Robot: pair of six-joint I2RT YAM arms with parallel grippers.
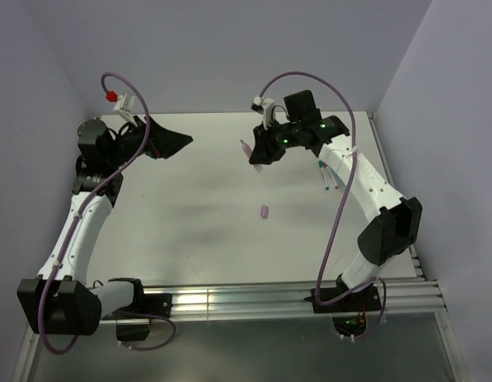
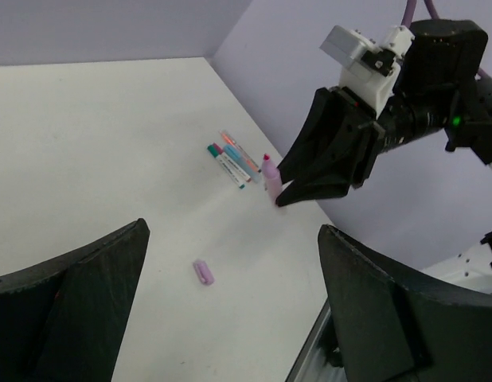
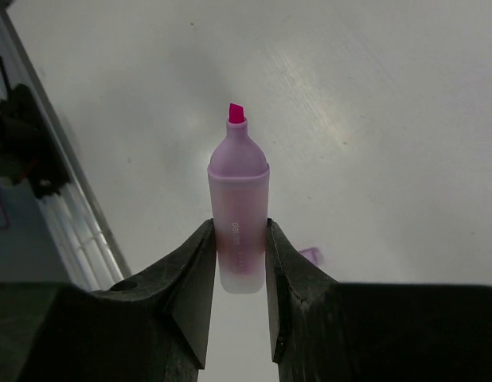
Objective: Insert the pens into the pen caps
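Note:
A pink highlighter pen (image 3: 239, 191) with a bare magenta tip is clasped around its lower body by my right gripper. The pen (image 2: 272, 178) is raised clear of the table, tip upward in the left wrist view. On the table lies a small purple cap (image 1: 264, 212), apart from both grippers. The same cap (image 3: 311, 255) shows partly behind the right fingers in the right wrist view. My left gripper is open, with nothing between its fingers. In the top view the left gripper (image 1: 188, 143) hovers over the table's back left.
Several slim coloured pens (image 2: 234, 159) lie side by side at the table's right, beneath the right arm in the top view. A metal rail (image 1: 230, 301) runs along the front edge. The white table (image 1: 194, 231) is bare at its left.

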